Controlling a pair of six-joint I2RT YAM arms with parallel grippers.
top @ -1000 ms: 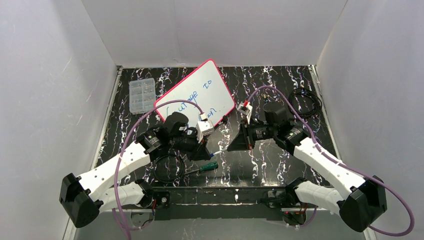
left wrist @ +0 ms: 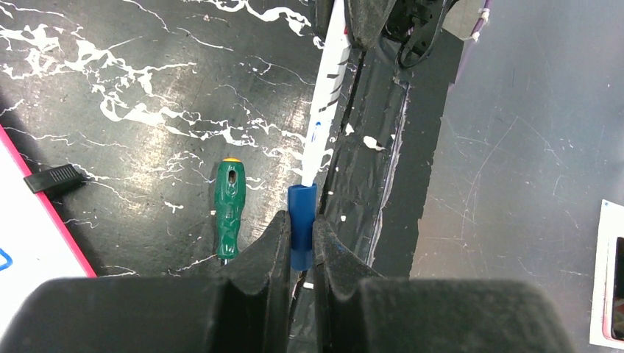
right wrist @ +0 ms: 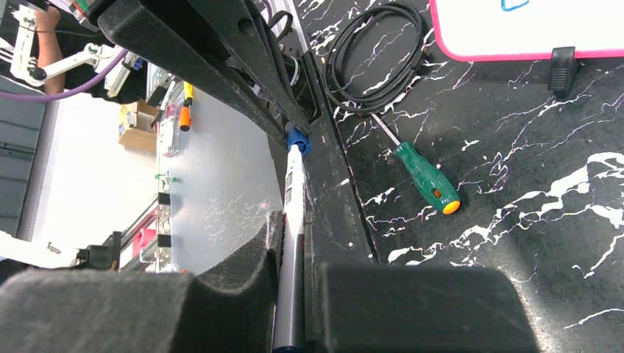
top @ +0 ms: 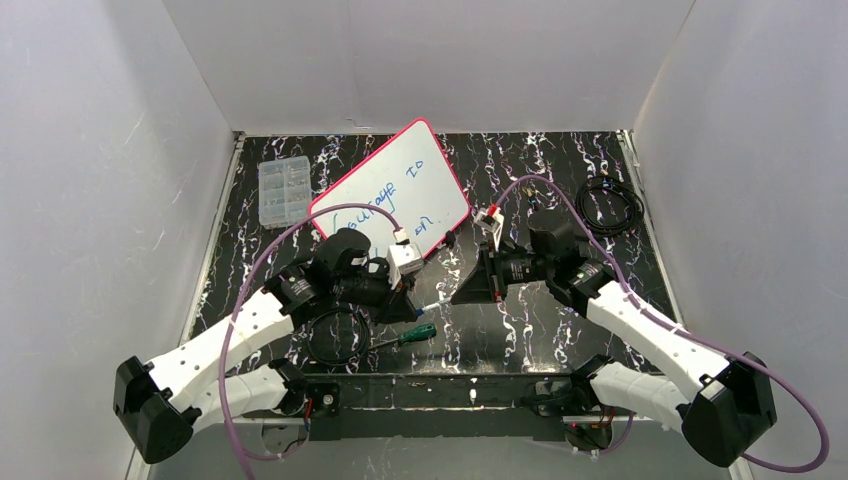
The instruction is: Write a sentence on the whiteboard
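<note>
A white marker (left wrist: pixel 321 110) with a blue cap (left wrist: pixel 302 213) at one end spans the gap between my two grippers, low over the front of the table. My left gripper (top: pixel 418 315) is shut on the cap. Shut on the marker's white body (right wrist: pixel 293 191) is my right gripper (top: pixel 454 300). In the right wrist view the cap meets the marker's end; how deep the end sits inside cannot be told. The red-rimmed whiteboard (top: pixel 425 165) lies tilted behind the left arm, bearing blue handwriting, partly hidden by that arm.
A green screwdriver (top: pixel 417 333) and a coiled black cable (top: pixel 338 357) lie below the left gripper. A clear divided box (top: pixel 285 190) is at back left, another black cable coil (top: pixel 611 203) at back right. A black clip (left wrist: pixel 53 179) sits at the whiteboard's edge.
Both grippers have shifted very slightly to the left, with the marker and cap still between them. The whiteboard and screwdriver have not moved.
</note>
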